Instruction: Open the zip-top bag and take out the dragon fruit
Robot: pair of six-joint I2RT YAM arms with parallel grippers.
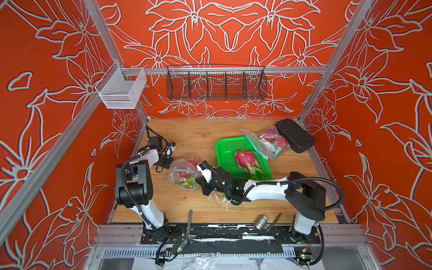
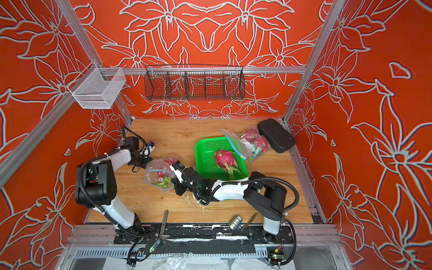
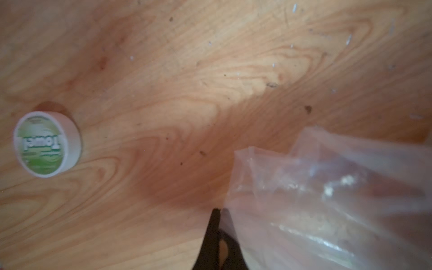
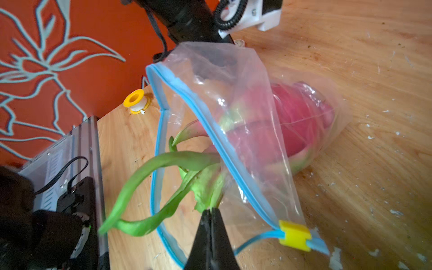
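Observation:
The clear zip bag [image 4: 252,72] stands with its blue-edged mouth wide apart in the right wrist view, its yellow slider [image 4: 294,235] at the lower corner. Inside is a pink dragon fruit [image 4: 198,157]; its green leaves stick out through the mouth. My left gripper is shut at the bag's side, film fanning out from its fingertips, so it appears to pinch the plastic. At the mouth, my right gripper is shut, its tips in front of the leaf base, with nothing visible between them; whether they touch the leaves cannot be told.
A green basket [image 1: 225,150] holding a loose dragon fruit [image 1: 245,158] is right of the bag. Beyond it lie another bagged fruit [image 1: 274,141] and a black case [image 1: 294,135]. A tape roll [image 3: 47,144] sits near the left gripper. Table straight behind the bag is clear.

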